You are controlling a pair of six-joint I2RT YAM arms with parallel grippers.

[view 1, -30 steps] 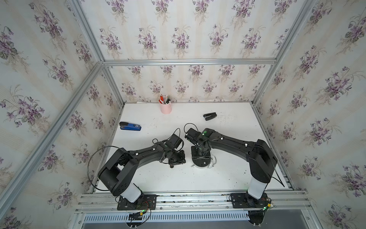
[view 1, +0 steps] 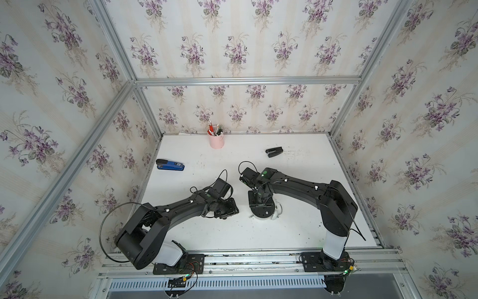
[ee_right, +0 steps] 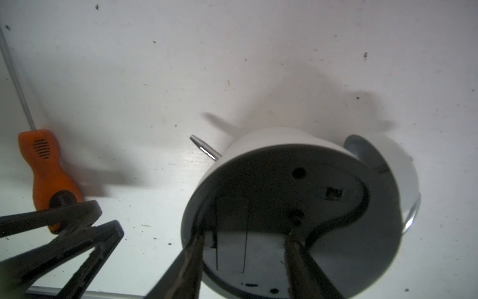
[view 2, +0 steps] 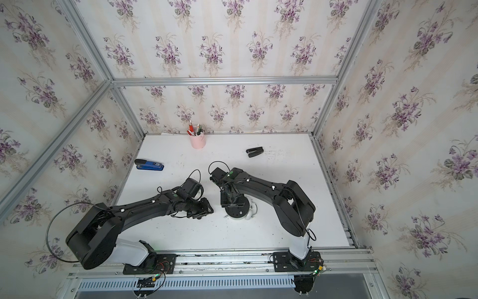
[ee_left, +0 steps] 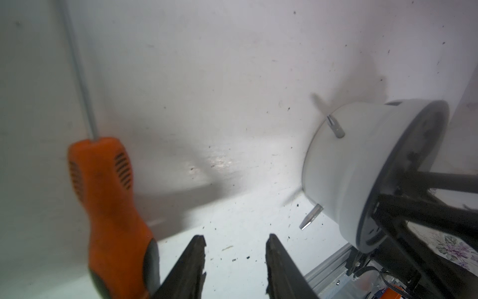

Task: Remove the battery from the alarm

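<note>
The white alarm clock lies face down, its dark back facing up. A rectangular battery cover is closed in that back, so no battery shows. My right gripper stands open above the clock's back, with nothing held between its fingers. To the clock's left, my left gripper hangs over the table with its fingers apart and bare table showing between them. In the left wrist view the alarm clock is at the right, clear of the left fingers.
An orange-handled screwdriver lies on the table under the left arm. At the back are a pink pen cup, a blue stapler and a black stapler. The table's middle back is free.
My left arm has drawn back to the left, away from the clock. The right arm has shifted only slightly left; the clock stays in place.
</note>
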